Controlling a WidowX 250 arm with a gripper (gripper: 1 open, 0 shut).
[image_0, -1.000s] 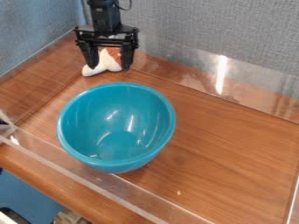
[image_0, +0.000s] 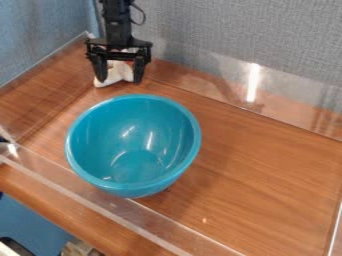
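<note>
My black gripper (image_0: 118, 62) is at the back left of the wooden table, open, right over a small white object (image_0: 111, 76) that looks soft, like a toy. The fingers partly hide it, and whether they touch it I cannot tell. A teal plastic bowl (image_0: 134, 146) sits in the middle-left of the table, in front of the gripper.
The wooden table (image_0: 254, 170) is bare to the right of the bowl. Grey padded walls stand behind and to the left, with a clear panel along the back edge. The table's front left edge drops to a blue area.
My gripper has shifted slightly to the left and settled around the white object, which is now more hidden. The bowl has not moved.
</note>
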